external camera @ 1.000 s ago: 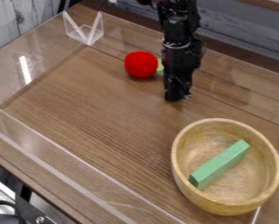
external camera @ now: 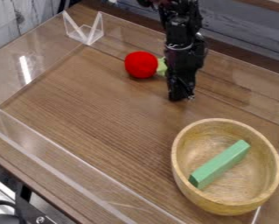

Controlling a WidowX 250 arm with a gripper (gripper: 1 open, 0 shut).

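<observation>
My dark gripper (external camera: pixel 179 93) reaches down from the top centre to the wooden table (external camera: pixel 83 122), shut, with nothing clearly visible between its fingers. A red ball (external camera: pixel 141 65) sits just left of it, and a light green object (external camera: pixel 163 62) is partly hidden behind the arm. A wooden bowl (external camera: pixel 194 202) at the lower right holds a green block (external camera: pixel 219 164).
A clear plastic stand (external camera: pixel 86 28) is at the back left. The front left of the table is bare, as is the area right of the gripper. A dark rail runs along the back edge.
</observation>
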